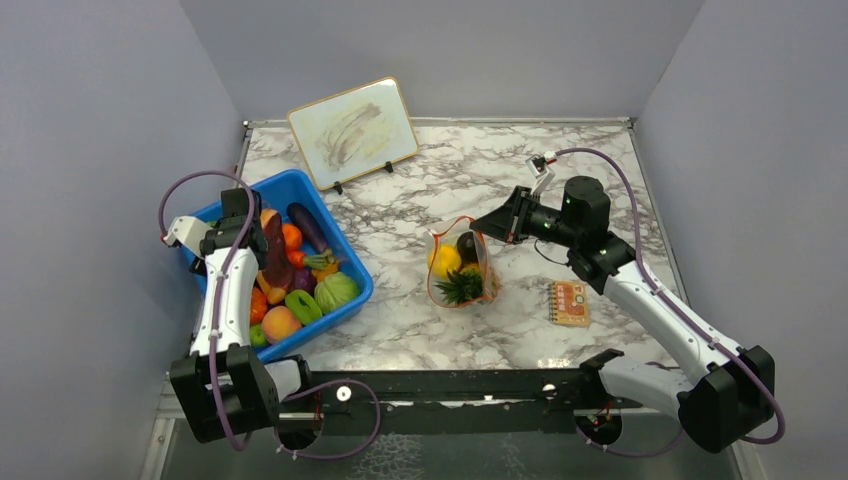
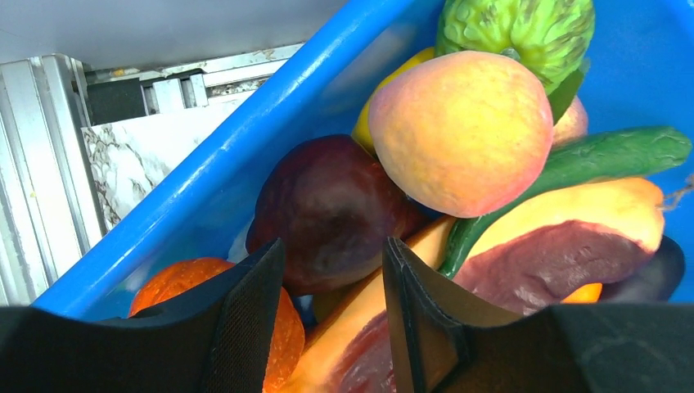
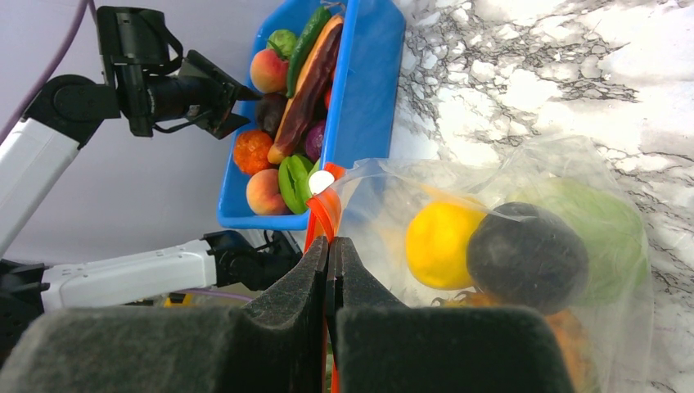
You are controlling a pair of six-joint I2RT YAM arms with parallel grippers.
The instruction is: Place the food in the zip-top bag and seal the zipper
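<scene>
The clear zip top bag (image 1: 437, 275) stands with its orange-edged mouth spread, holding several foods, among them a yellow one (image 3: 442, 246) and a dark round one (image 3: 528, 255). My right gripper is shut on the bag's orange rim (image 3: 325, 209). Over the blue bin, my left gripper has its fingers parted at a dark purple round food (image 2: 327, 209). That food reaches wider than the gap, and the fingers do not grip it. A peach (image 2: 462, 135) and an orange food (image 2: 184, 282) lie close around it.
The blue bin (image 1: 345, 238) at the left is full of foods, including an eggplant (image 1: 307, 225) and a pale green one (image 1: 337, 291). A whiteboard (image 1: 352, 132) stands at the back, a small notebook (image 1: 569, 303) at the right. Bare marble lies between bin and bag.
</scene>
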